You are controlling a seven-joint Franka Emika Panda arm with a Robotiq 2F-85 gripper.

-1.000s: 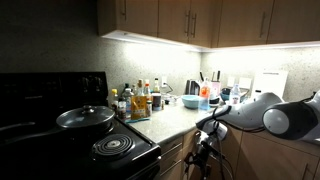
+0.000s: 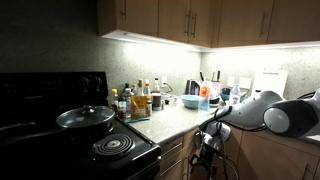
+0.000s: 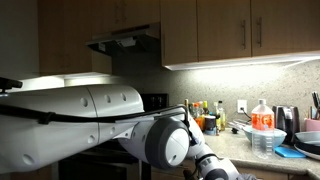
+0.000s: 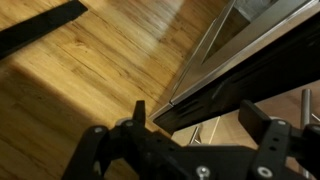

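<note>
My gripper stands open in the wrist view, with nothing between its black fingers. Beneath and ahead of it are the wooden floor (image 4: 85, 75) and a silver-edged dark panel (image 4: 245, 85), which looks like the stove's lower front. In exterior view 1 the gripper (image 2: 201, 166) is low in front of the cabinet fronts, below the counter (image 2: 175, 123); its fingers are too small to make out there. The arm (image 3: 172, 145) hides the gripper in exterior view 2.
A pan (image 2: 86, 117) sits on the black stove (image 2: 112, 146). Several bottles (image 2: 139, 101) stand on the counter, with a blue bowl (image 2: 191, 101) farther along. A clear bottle (image 3: 263, 130) is nearer the corner. Cabinet doors (image 4: 230, 131) border the floor; a dark bar (image 4: 38, 27) lies upper left.
Over the last second the arm's wrist has shifted slightly in front of the cabinets, the gripper staying low. Pan, bottles and bowl have not moved.
</note>
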